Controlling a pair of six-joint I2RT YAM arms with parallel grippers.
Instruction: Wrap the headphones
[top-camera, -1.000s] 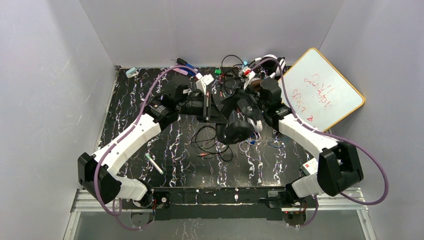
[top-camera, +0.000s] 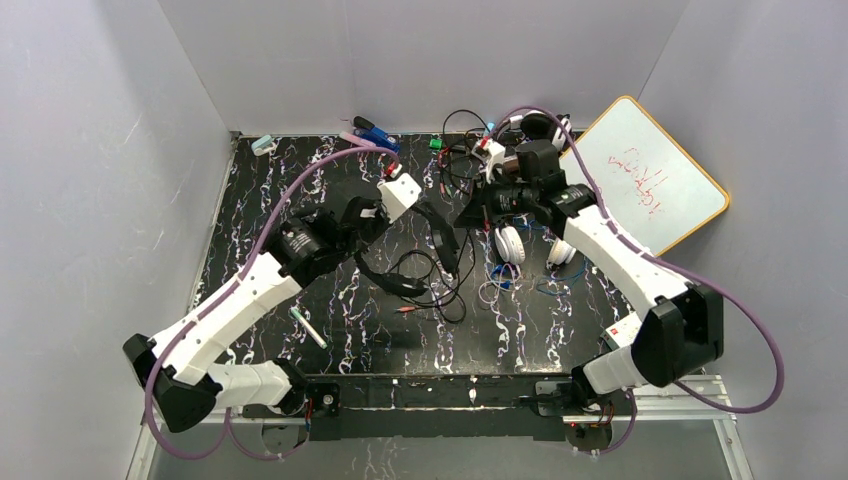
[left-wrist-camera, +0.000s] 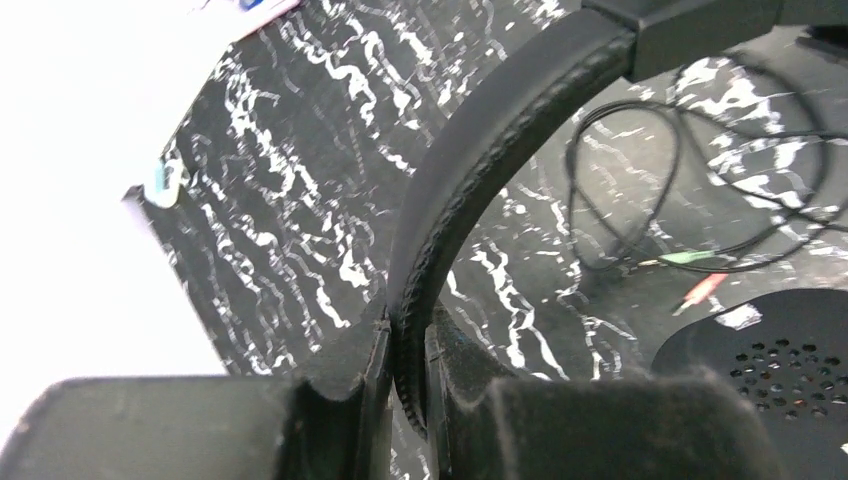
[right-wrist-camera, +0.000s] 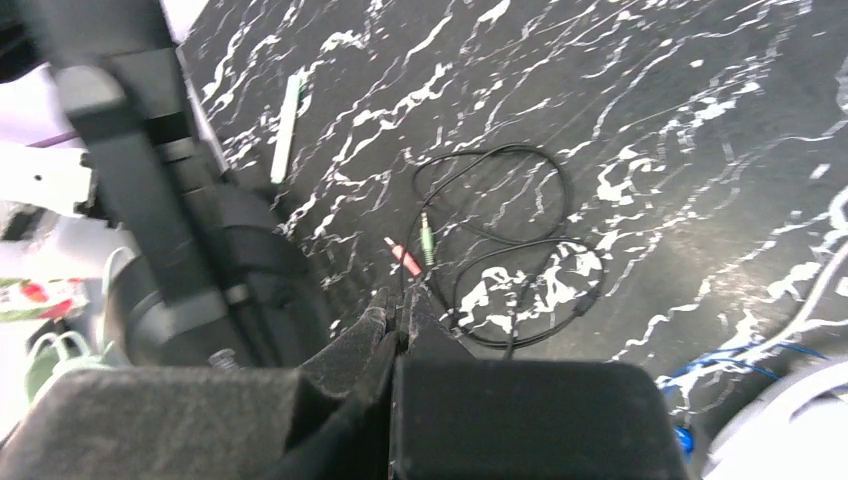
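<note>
Black headphones hang above the table in my left gripper, which is shut on their padded headband (left-wrist-camera: 490, 150). One ear cup (top-camera: 405, 285) points toward the front and the other ear cup (top-camera: 442, 240) toward the right. A thin black cable (right-wrist-camera: 565, 190) lies in loops on the table, its red plug (right-wrist-camera: 403, 257) and green plug (right-wrist-camera: 427, 238) near each other. Close to the right-hand cup, my right gripper (top-camera: 464, 220) is shut; in its wrist view the cable runs up to its fingertips (right-wrist-camera: 375, 325). The pinched piece itself is mostly hidden.
White headphones (top-camera: 509, 244) with tangled cords lie to the right, under my right arm. A whiteboard (top-camera: 650, 175) leans at the far right. A pen (top-camera: 308, 327) lies at front left, and more cables (top-camera: 455, 165) lie behind. The front middle is clear.
My left gripper has drawn left with the headphones and turned, swinging the cups. The right gripper moved slightly right and toward the front, away from the headband.
</note>
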